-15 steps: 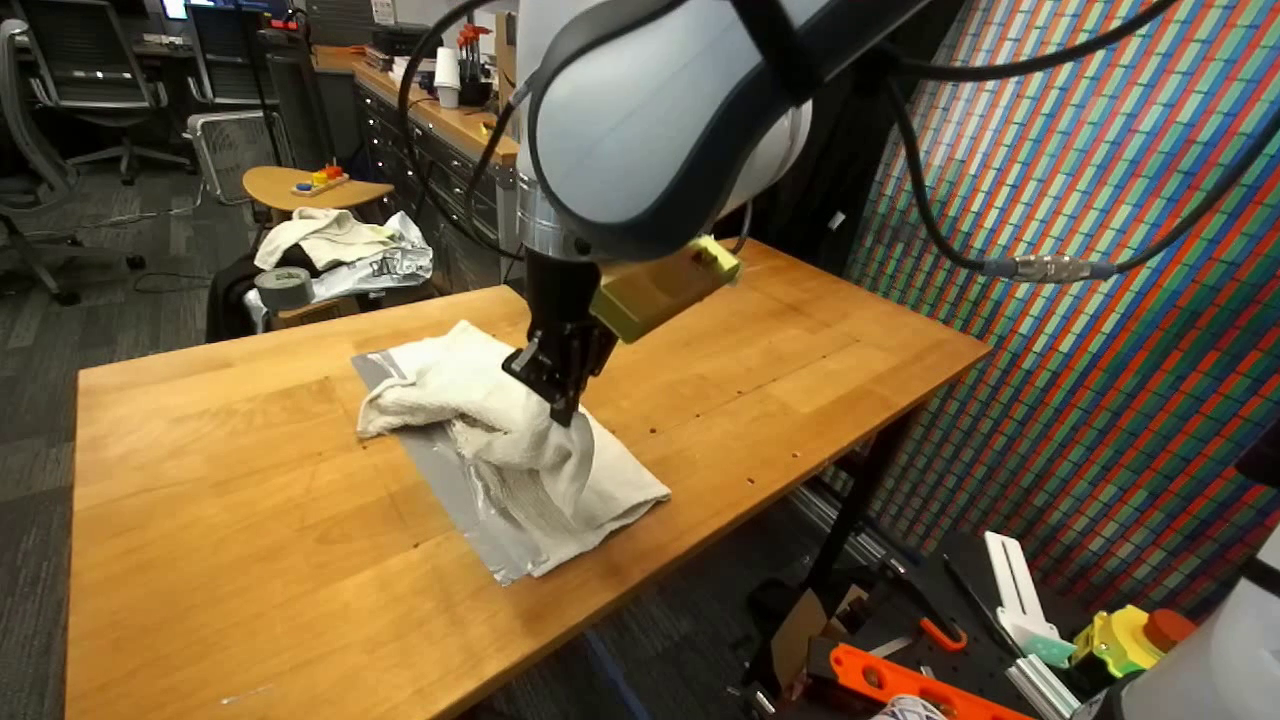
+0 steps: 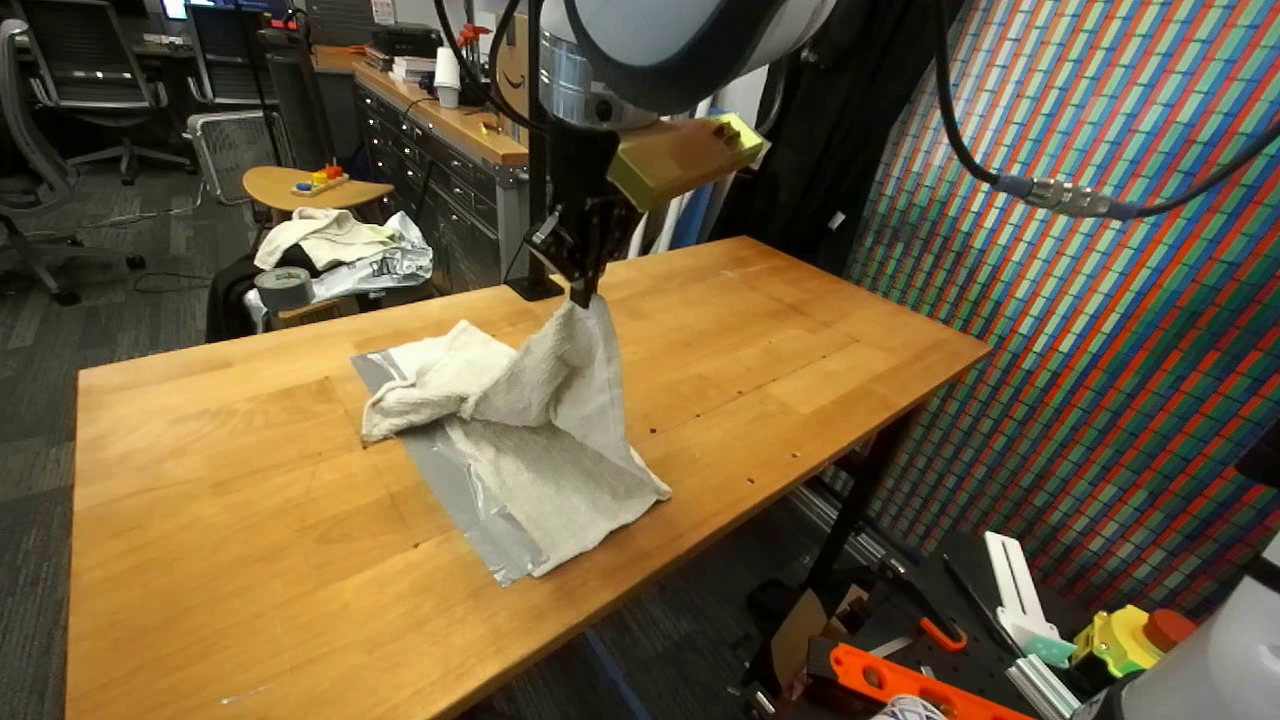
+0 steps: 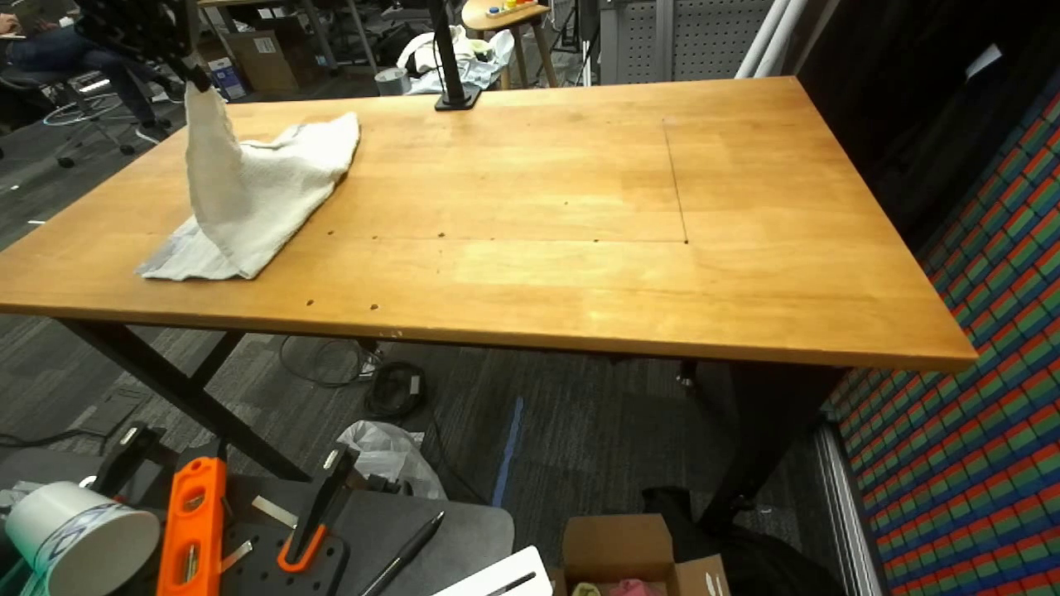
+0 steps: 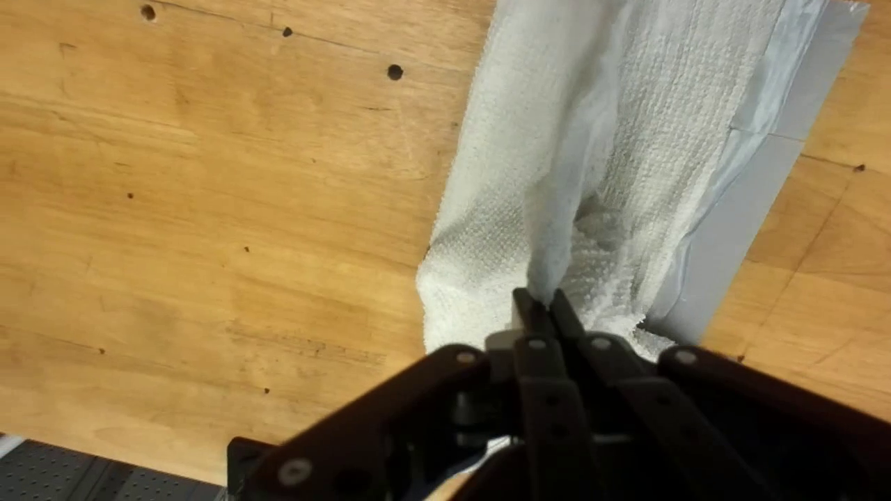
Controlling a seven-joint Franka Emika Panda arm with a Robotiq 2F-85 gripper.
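Note:
A whitish towel (image 2: 555,466) lies partly on the table, one part of it drawn up into a peak. At the top of that peak my gripper (image 2: 584,300) is shut on the cloth. In the wrist view a narrow fold of the towel (image 4: 555,209) runs into the closed fingertips (image 4: 523,310). Under the towel is a grey, shiny sheet (image 2: 462,492), showing along one side. From one exterior view, the raised towel (image 3: 214,169) hangs below the gripper (image 3: 202,88) at the table's left end, its lower part resting on the surface.
Most of the wooden table (image 3: 556,199) is bare. A black post (image 3: 452,60) stands at its back edge. Beyond that edge is a stool heaped with cloth and a roll of tape (image 2: 284,288). Tools, including an orange level (image 3: 192,526), lie on a separate surface in front.
My gripper has risen and moved slightly toward the back, pulling part of the towel up into a tall peak. The grey sheet has stayed in place.

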